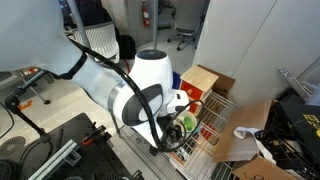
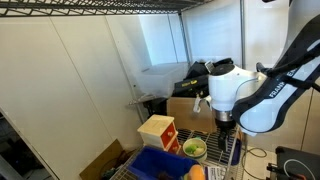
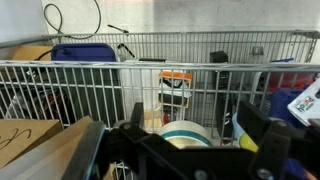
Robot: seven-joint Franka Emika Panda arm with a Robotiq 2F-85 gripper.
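Observation:
My gripper is open over a wire basket (image 3: 170,78), its dark fingers spread wide at the bottom of the wrist view. Between and beyond them shows a round white thing with a green rim (image 3: 187,131), partly covered by the gripper. I cannot tell from this view whether they touch. From the second exterior side, my gripper (image 2: 224,136) hangs close to the right of a white bowl-like container (image 2: 194,148) with green in it. In the first exterior view the arm hides much of the fingers, and a green item (image 1: 190,122) lies just beyond.
A blue bin (image 2: 160,164) and an orange item (image 2: 196,173) sit near the white container. Cardboard boxes (image 1: 202,82) stand at the basket's far side, with an open carton (image 1: 246,120) at the right. Wire walls surround the space.

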